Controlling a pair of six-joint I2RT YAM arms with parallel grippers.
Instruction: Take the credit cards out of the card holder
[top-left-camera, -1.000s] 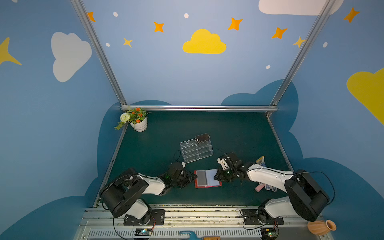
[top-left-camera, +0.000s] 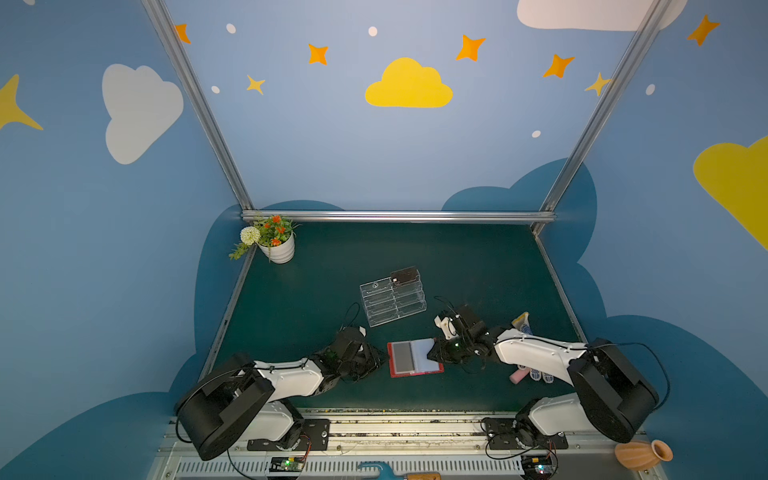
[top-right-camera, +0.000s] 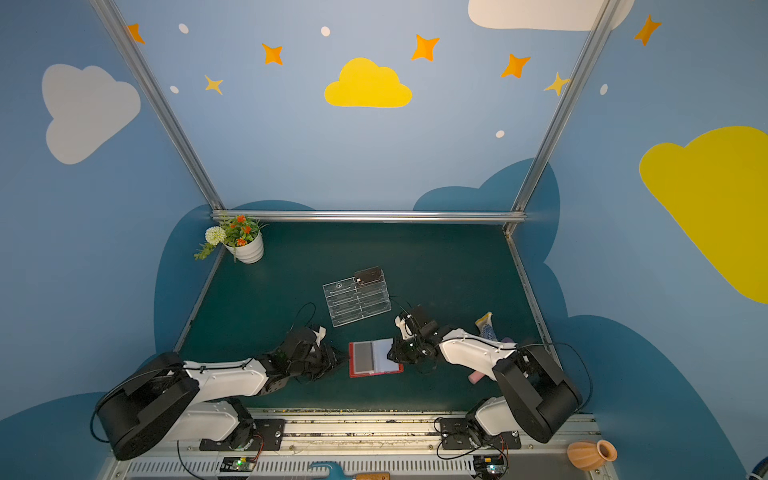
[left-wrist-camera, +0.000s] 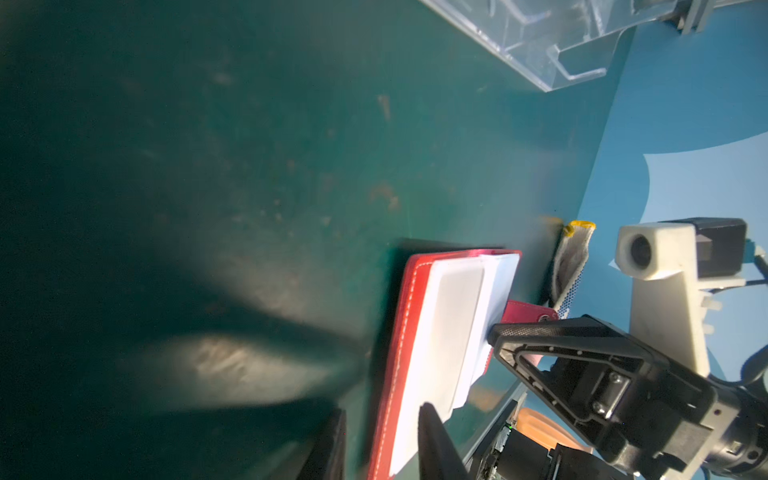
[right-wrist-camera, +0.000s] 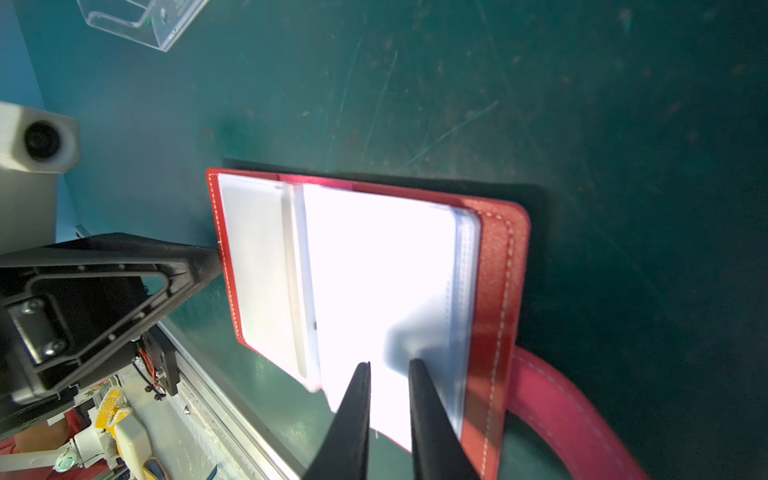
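Note:
The red card holder (top-left-camera: 404, 357) lies open on the green table, with pale card sleeves (right-wrist-camera: 376, 296) on both halves. My right gripper is on the sleeves of the right half, shut on part of the card holder; what exactly is between its fingertips is hard to see. My left gripper is just left of the holder, fingers apart with nothing seen between them, one fingertip over the near part of the left half. I cannot tell whether cards are inside the sleeves.
A clear acrylic rack (top-left-camera: 392, 300) stands behind the holder. A flower pot (top-left-camera: 278, 248) is at the back left. Small items, including a pink one (top-left-camera: 518, 374), lie under and beside the right arm. The back of the table is mostly free.
My left arm has drawn slightly down and to the left, away from the holder. The right arm and the holder look unchanged.

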